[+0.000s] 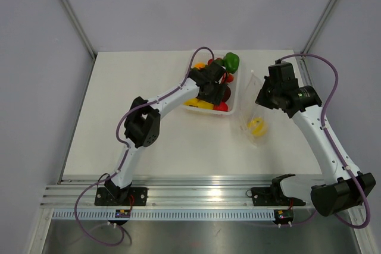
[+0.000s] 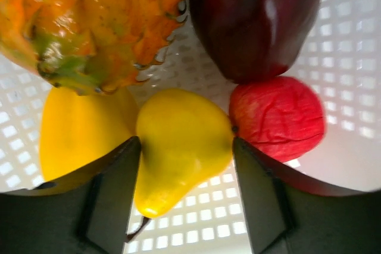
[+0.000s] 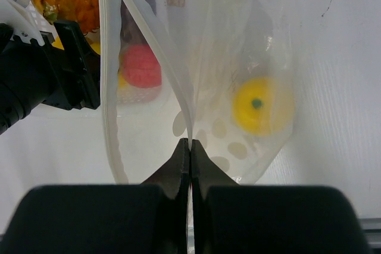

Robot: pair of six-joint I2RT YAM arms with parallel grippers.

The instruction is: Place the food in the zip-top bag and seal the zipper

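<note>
My left gripper is down in the white basket [image 1: 234, 96], fingers parted around a yellow pear [image 2: 178, 153], beside a red fruit [image 2: 277, 117], dark purple fruit [image 2: 256, 16], orange spiky fruit [image 2: 83, 22] and another yellow piece [image 2: 71, 129]. Whether it touches the pear is unclear. My right gripper is shut at the edge of the clear zip bag [image 3: 226, 46], holding it upright; a yellow food piece [image 3: 256, 105] shows inside the bag.
The basket holds several more pieces, including a green pepper [image 1: 232, 60] at the back. The table [image 1: 107, 123] is clear on the left and in front of the basket.
</note>
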